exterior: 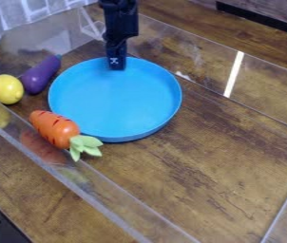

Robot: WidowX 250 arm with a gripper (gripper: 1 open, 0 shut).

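Note:
My black gripper (117, 59) reaches down from the top of the view to the far rim of a round blue plate (114, 100). Its fingertips are at or just over that rim; whether they touch it, and how far apart they stand, I cannot tell. A toy carrot (60, 130) with pale green leaves lies at the plate's near left. A purple eggplant (41, 74) and a yellow lemon (7, 89) lie to the left of the plate.
Clear plastic walls (234, 74) border the wooden work surface (197, 171). The right and near right of the surface are clear. More bare wood shows at the top right, beyond the wall.

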